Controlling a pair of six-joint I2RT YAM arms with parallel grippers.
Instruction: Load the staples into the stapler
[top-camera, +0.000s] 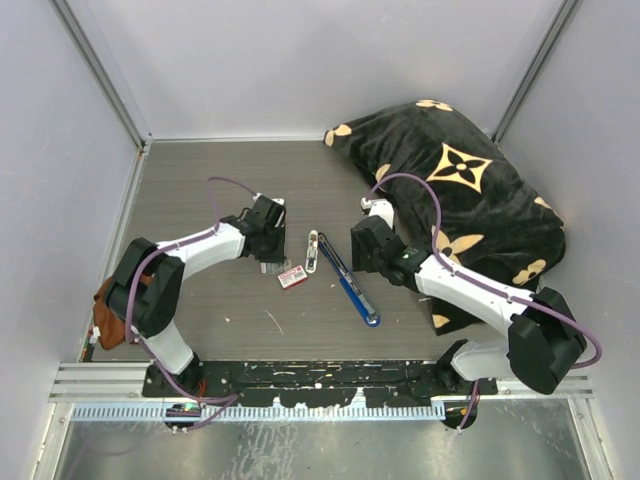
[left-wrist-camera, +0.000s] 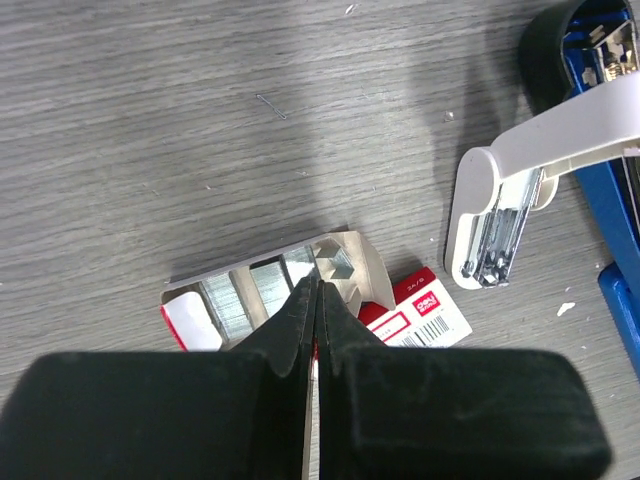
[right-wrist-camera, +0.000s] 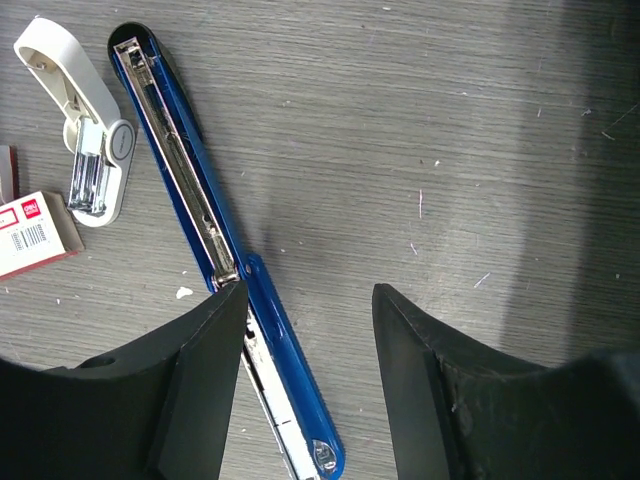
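Observation:
In the left wrist view, my left gripper is shut with nothing between its fingers, its tips over an opened staple box. A grey staple strip lies tilted in the box's right end, just past the fingertips and outside them. More staples fill the box's sections. The blue stapler lies folded open, its long metal channel exposed, in the right wrist view. Open and empty, my right gripper hangs above it, the left finger overlapping the stapler in view.
A closed red-and-white staple box touches or nearly touches the open box. Between the boxes and the stapler stands a small white hinged device, raised open. A black patterned cushion fills the right. Table front is mostly clear.

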